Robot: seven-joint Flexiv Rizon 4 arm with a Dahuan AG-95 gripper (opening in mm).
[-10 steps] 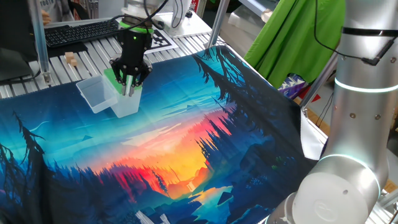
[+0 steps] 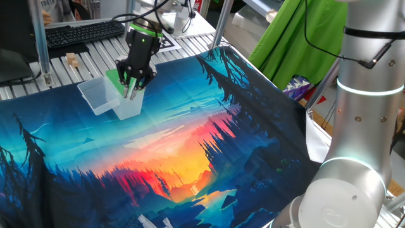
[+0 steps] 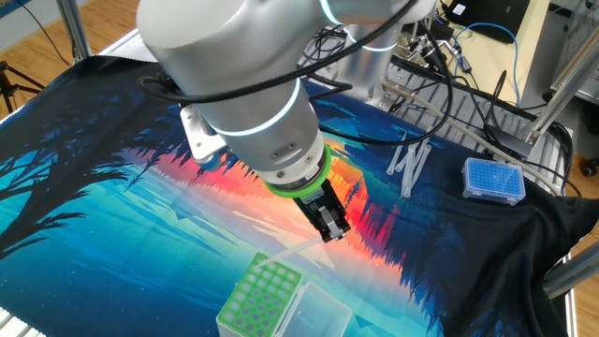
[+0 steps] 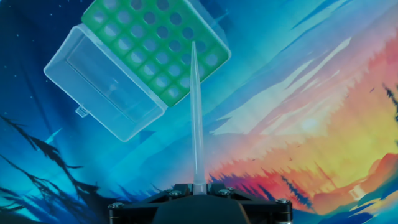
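A long, clear, tapered pipette tip (image 4: 197, 118) is pinched at its wide end by my gripper, which is shut on it. Its narrow end points toward the tip box with the green perforated rack (image 4: 149, 45). In the wrist view that end overlaps the rack's edge near a corner. From exterior view 2, the tip (image 3: 298, 249) slants from the fingers across the rack (image 3: 265, 298); contact cannot be judged. The box's clear lid (image 4: 102, 87) is hinged open beside it. Exterior view 1 has the gripper (image 2: 131, 90) in front of the box (image 2: 131, 109).
Several loose pale tips (image 3: 409, 167) lie on the printed cloth (image 3: 122, 239) near the robot's base. A blue-topped rack (image 3: 493, 178) stands at the cloth's edge. A keyboard (image 2: 85, 33) lies behind the box. Most of the cloth's middle is clear.
In exterior view 1 the gripper has tilted, its upper body leaning to the right while its fingers stay almost in place by the box. Box and lid have not moved.
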